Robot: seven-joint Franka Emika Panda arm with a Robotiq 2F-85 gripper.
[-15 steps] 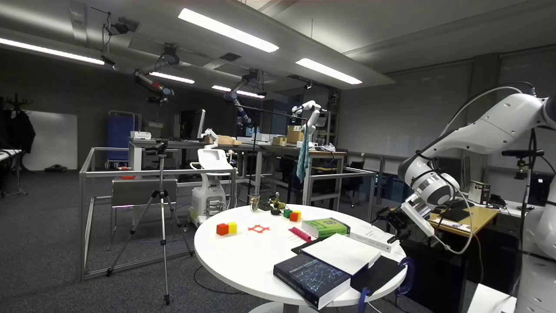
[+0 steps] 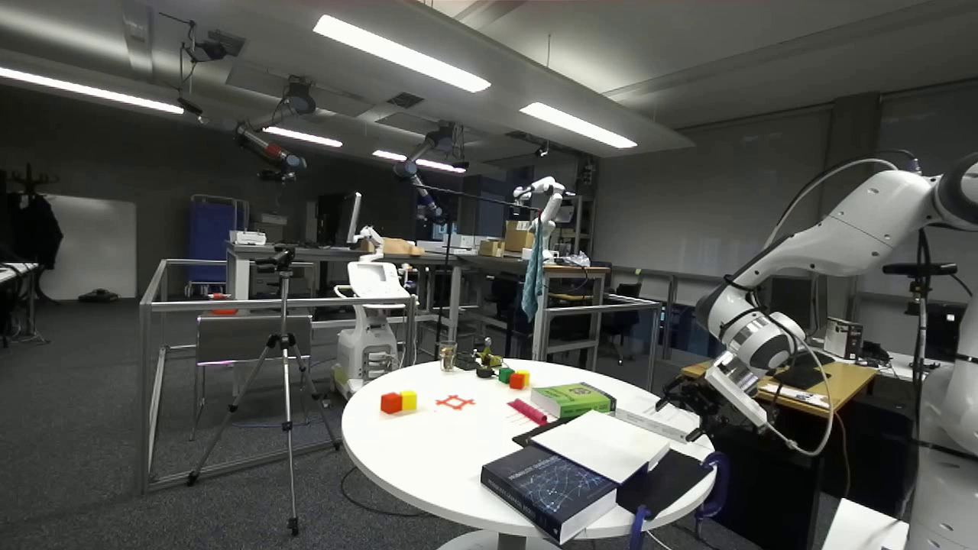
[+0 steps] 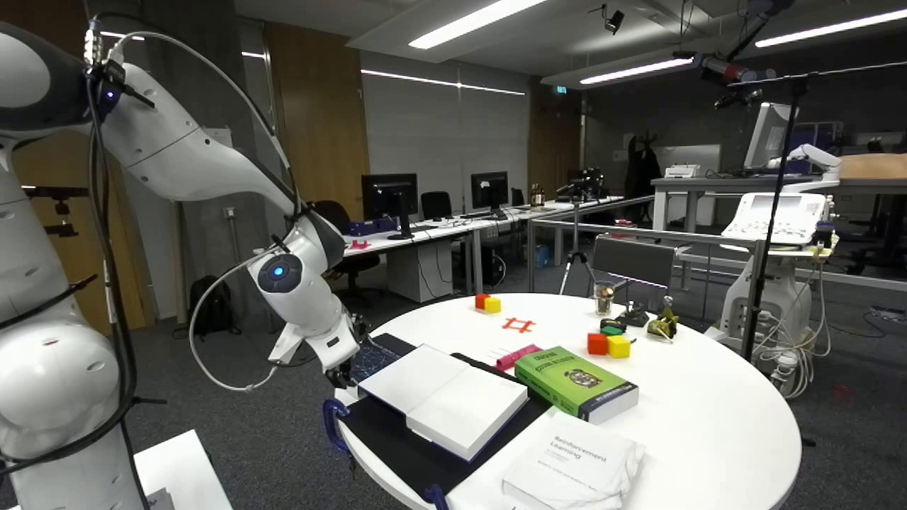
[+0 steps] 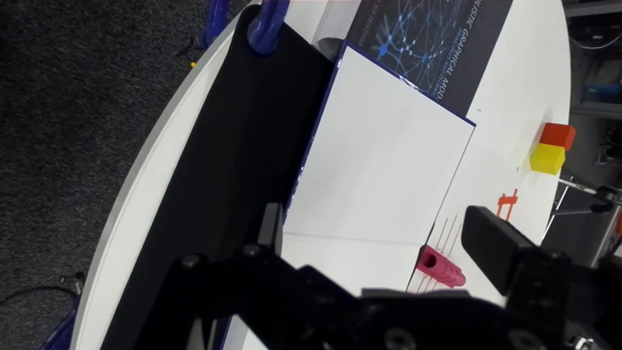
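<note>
An open book with blank white pages (image 4: 379, 146) lies on a black mat (image 4: 233, 157) at the table's near edge; exterior view 2 also shows its pages (image 3: 446, 395). My gripper stands open, its two fingers (image 4: 495, 251) wide apart, with nothing held between them. The open pages show through the gap, below the fingertips in the wrist view. From exterior view 1, the gripper (image 2: 678, 420) appears over the table's right edge, near the book. In exterior view 2 the gripper (image 3: 341, 374) is partly dark and hard to make out.
A dark blue book (image 2: 550, 490), a green book (image 3: 578, 382) and a white book (image 3: 574, 463) surround the open one. Beyond are a pink cylinder (image 4: 440, 266), an orange frame (image 2: 454, 402) and coloured cubes (image 2: 396, 402). Blue clamps (image 2: 720, 484) grip the edge. The table's far-left part is mostly clear.
Over the last second, the arm has shifted slightly left in exterior view 1, and the gripper has come down a little. The books and cubes have stayed in place.
</note>
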